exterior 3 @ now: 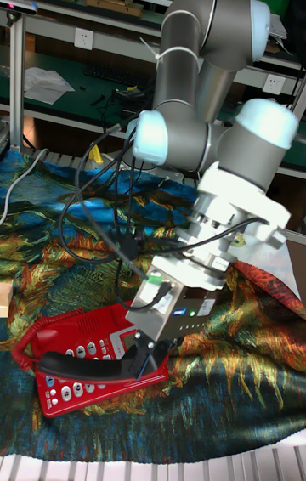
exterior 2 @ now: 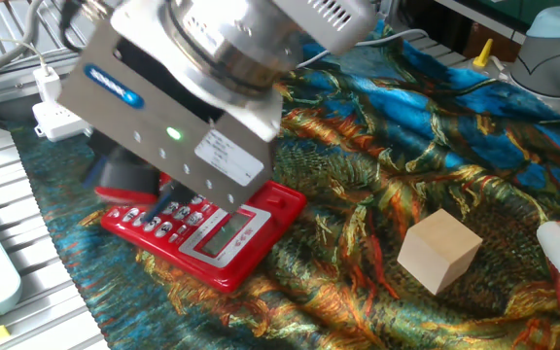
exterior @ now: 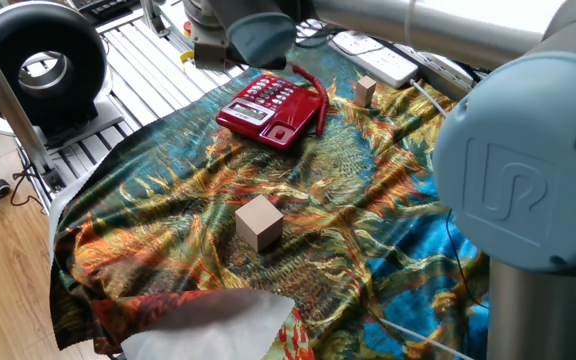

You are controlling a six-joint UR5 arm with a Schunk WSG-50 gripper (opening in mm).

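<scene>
The red desk telephone [exterior: 268,110] lies on the patterned cloth, its silver keys and small display facing up. Its black-and-red handset [exterior 3: 86,367] is over the phone body, and my gripper [exterior 3: 148,356] appears shut on it near one end. In exterior view 2 the metal gripper body hides much of the handset [exterior 2: 127,177] and part of the keypad. A coiled red cord [exterior: 322,105] runs up from the phone's side. Whether the handset touches the phone cannot be told. In exterior view 1 the fingers are hidden.
A wooden cube [exterior: 260,222] sits in open cloth, and a smaller wooden block [exterior: 365,92] stands near the white power strip [exterior: 373,58]. The cloth is wrinkled, with a folded-over pale corner [exterior: 208,328] at the front. A black ring-shaped object [exterior: 43,70] stands left.
</scene>
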